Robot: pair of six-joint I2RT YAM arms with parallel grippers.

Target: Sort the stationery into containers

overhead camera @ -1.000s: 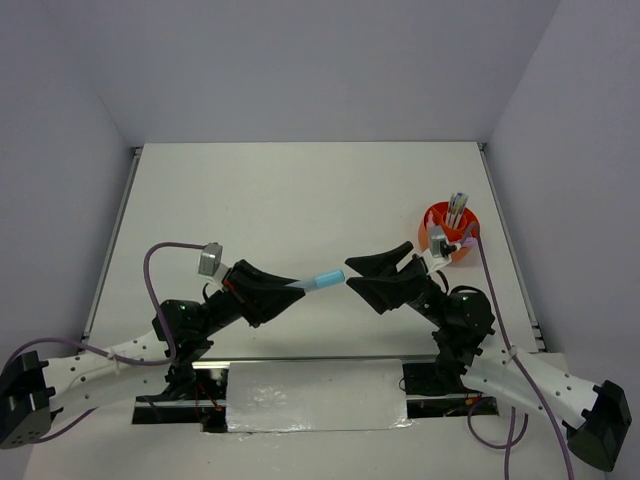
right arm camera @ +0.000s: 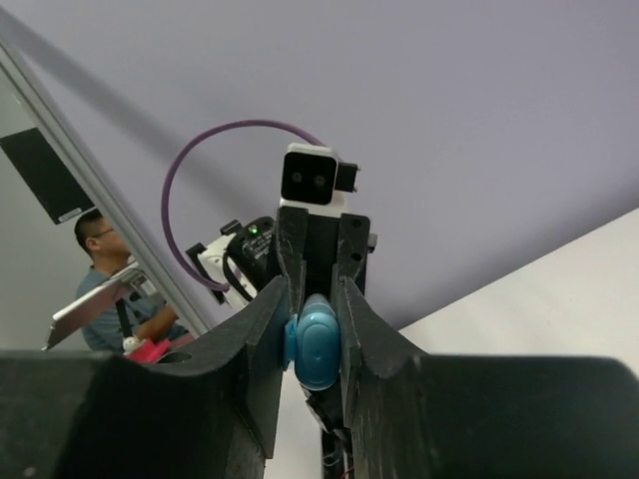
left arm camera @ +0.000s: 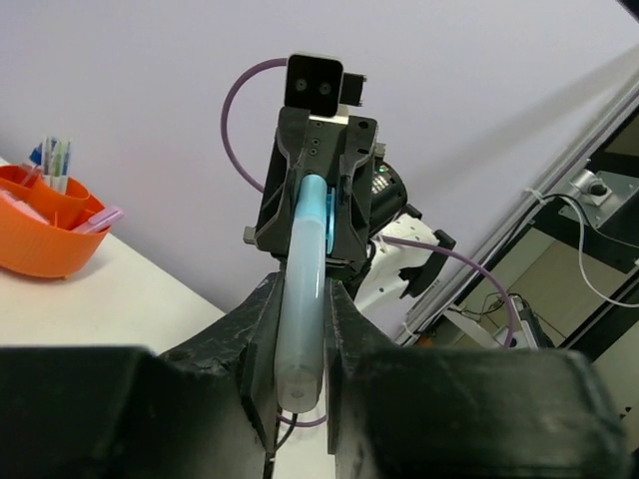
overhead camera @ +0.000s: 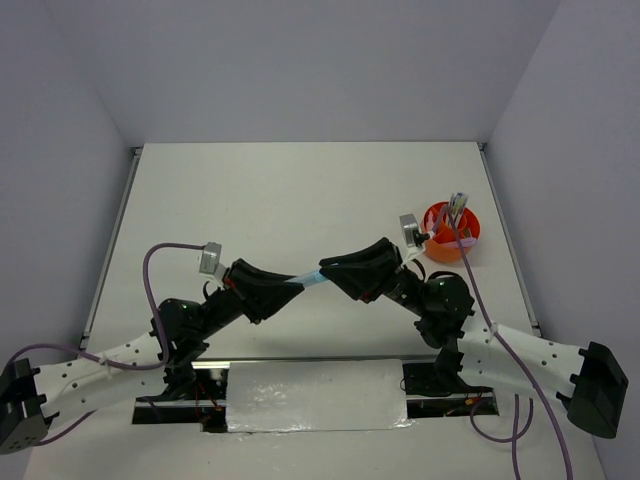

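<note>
A pale blue capped pen is held level between my two grippers in the top view, low over the front middle of the table. My left gripper grips its body, which runs away toward the other arm. My right gripper is around the blue cap end, its fingers close on either side; the top view shows it at the pen's right end. An orange organizer holding several pens and pink items stands at the back right, also seen in the left wrist view.
The table's middle and left are clear. Grey walls border it at the back and sides. Purple cables run along both arms, one passing over the organizer in the top view.
My right gripper has moved left onto the pen's cap end and its fingers have drawn closer together around it. The left arm and pen have stayed nearly still.
</note>
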